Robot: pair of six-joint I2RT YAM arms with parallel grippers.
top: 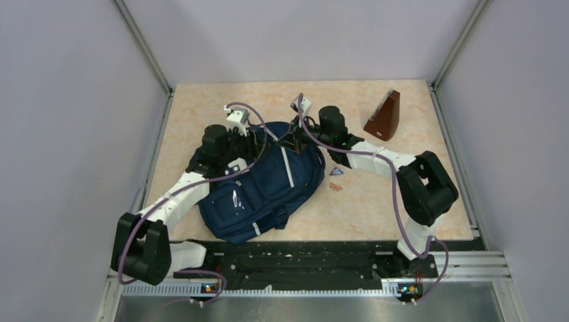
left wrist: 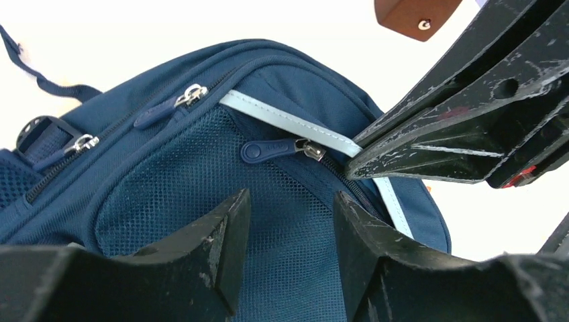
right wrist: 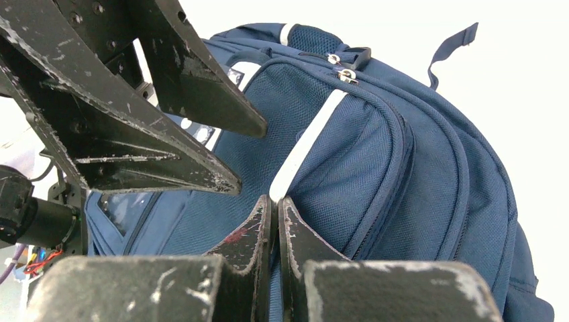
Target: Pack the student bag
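The dark blue student bag [top: 260, 184] lies on the left half of the table. My right gripper [top: 279, 141] is shut at its upper part; its fingertips pinch the fabric by the pale strip [right wrist: 312, 141], which bends sharply there. Close by, a zipper pull [left wrist: 268, 150] with a metal slider shows in the left wrist view. The left gripper stands open over the mesh panel, its fingers apart and nothing between them. Whatever is inside the bag is hidden.
A brown wedge-shaped box [top: 384, 117] stands at the back right. A small blue triangle [top: 336, 172] and an orange piece [top: 335, 186] lie right of the bag. The front right of the table is clear. Both grippers are close together.
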